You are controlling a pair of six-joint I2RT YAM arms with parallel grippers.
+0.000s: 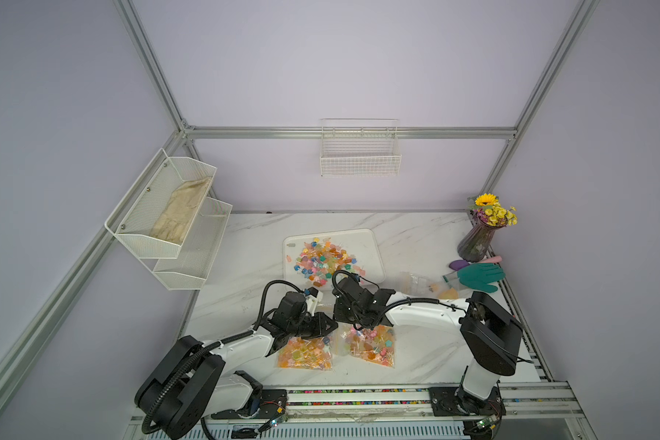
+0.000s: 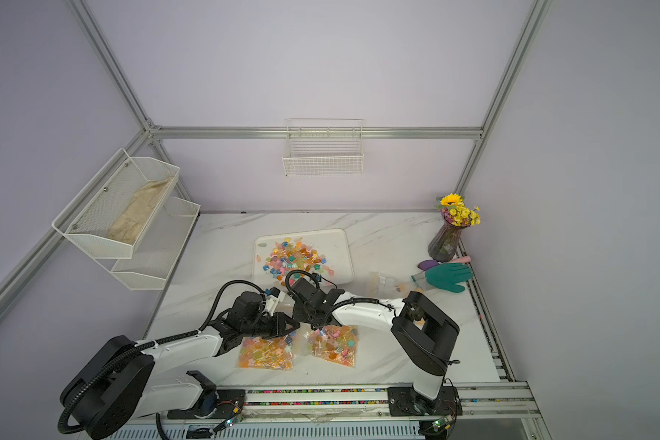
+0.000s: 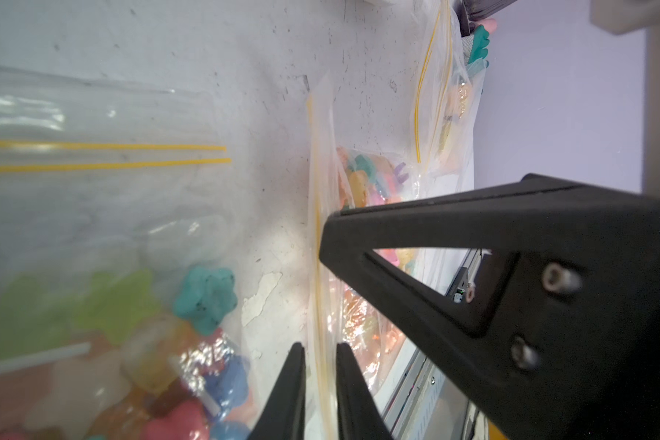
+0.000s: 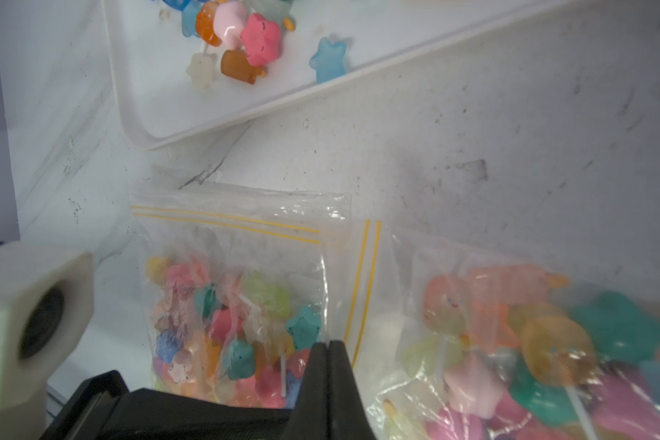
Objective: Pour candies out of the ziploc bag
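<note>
Two clear ziploc bags full of colourful candies lie near the table's front, a left bag (image 1: 304, 355) and a right bag (image 1: 374, 346). The right bag's mouth, with yellow zip lines (image 4: 368, 271), faces left. Its film stands up as a thin edge in the left wrist view. My left gripper is shut with that film running between its fingers. Just opposite, my right gripper is shut at the same mouth, film running into its tips. Behind both grippers, the white tray (image 1: 369, 248) holds a pile of loose candies (image 1: 322, 258).
Another clear bag (image 1: 413, 283) lies behind my right arm. A teal glove (image 1: 481, 276) and a flower vase (image 1: 477, 240) occupy the right side. White wire shelves (image 1: 198, 253) stand at the left. The table's back strip is clear.
</note>
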